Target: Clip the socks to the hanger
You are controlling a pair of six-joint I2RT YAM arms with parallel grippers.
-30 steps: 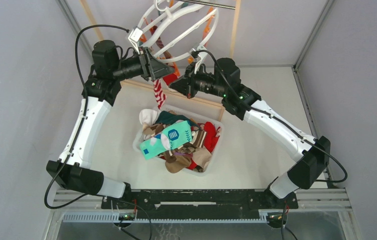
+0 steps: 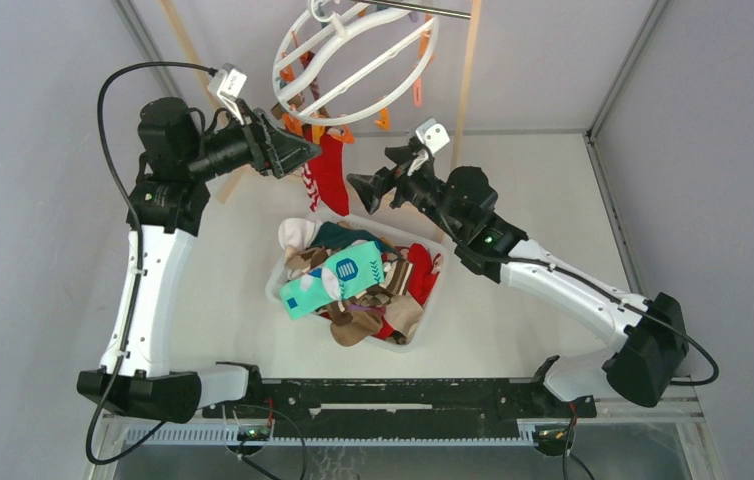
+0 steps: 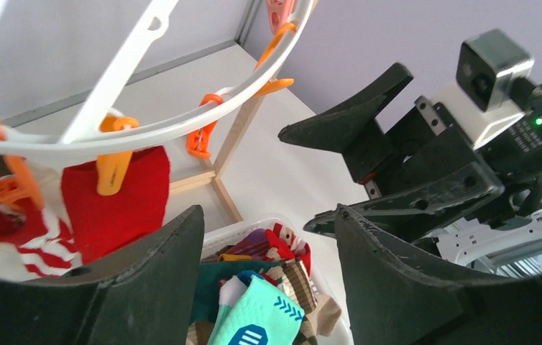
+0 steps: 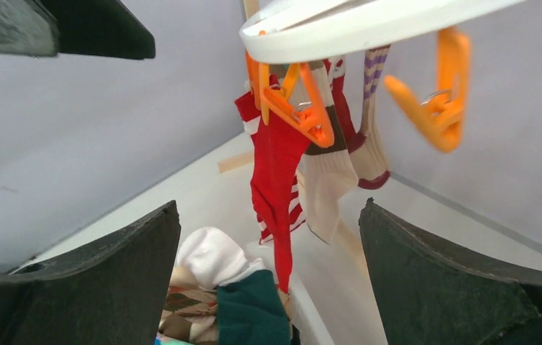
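Note:
The white oval hanger [image 2: 361, 98] hangs at the top, with orange clips around its rim. From its near side hangs a red sock [image 2: 329, 172]; in the right wrist view this red sock [image 4: 275, 165] dangles from an orange clip [image 4: 304, 108], beside other hung socks [image 4: 325, 172]. An empty orange clip [image 4: 444, 108] is to its right. Left of the red sock, my left gripper [image 2: 298, 165] stands open and empty. My right gripper [image 2: 365, 190], also open with nothing between its fingers, is on the sock's right, apart from it.
Below the hanger sits a white bin [image 2: 275, 280] heaped with loose socks, a turquoise sock [image 2: 338, 278] on top. A wooden frame [image 2: 471, 60] stands behind. The floor on both sides of the bin is clear.
Both grippers have drawn away from the red sock, the left one most recently to the left. The right gripper has opened. The red sock now hangs free and the hanger has swung slightly.

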